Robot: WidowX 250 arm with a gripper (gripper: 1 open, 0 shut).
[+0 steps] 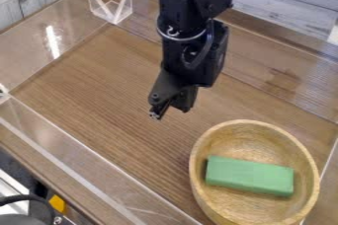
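My black gripper (pixel 173 101) hangs over the middle of the wooden surface, up and to the left of a wooden bowl (pixel 214 199). A green block (pixel 248 176) lies inside the bowl at the lower right. The gripper points down; whether its fingers are open or shut is hard to tell, and I see no object between them.
The wooden floor (pixel 93 101) is clear to the left and behind, bordered by transparent walls. A clear, V-shaped plastic piece (pixel 113 10) stands at the upper left. A white planked wall (pixel 284 2) runs along the back right.
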